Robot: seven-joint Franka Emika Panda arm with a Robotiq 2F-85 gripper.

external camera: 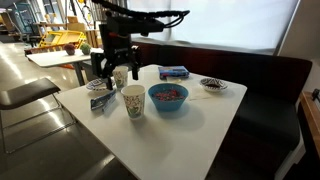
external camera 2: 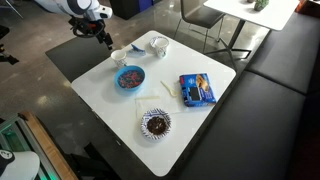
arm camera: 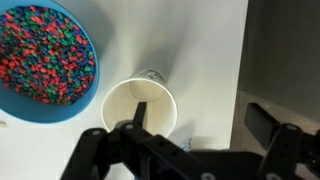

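Observation:
My gripper is open, its dark fingers [arm camera: 262, 122] wide apart with nothing between them. In the wrist view a white paper cup [arm camera: 140, 88] is seen from above, its rim partly covered by the left finger. Beside that cup is a blue bowl [arm camera: 84, 92] of small red, green and blue pieces. From the first exterior view, my gripper [external camera: 115, 67] hangs over the table's far-left side. The white paper cup [external camera: 134, 103] stands upright by the blue bowl [external camera: 169, 103]; a second cup [external camera: 121, 77] is behind it, partly hidden by the fingers in that view.
A blue box [external camera 2: 197, 90] and a patterned bowl with dark contents [external camera 2: 156, 125] sit on the white table [external camera 2: 190, 150]. A small blue packet [external camera 2: 138, 47] lies near the cups. A chair [external camera: 28, 95] stands beside the table, whose near end is bare.

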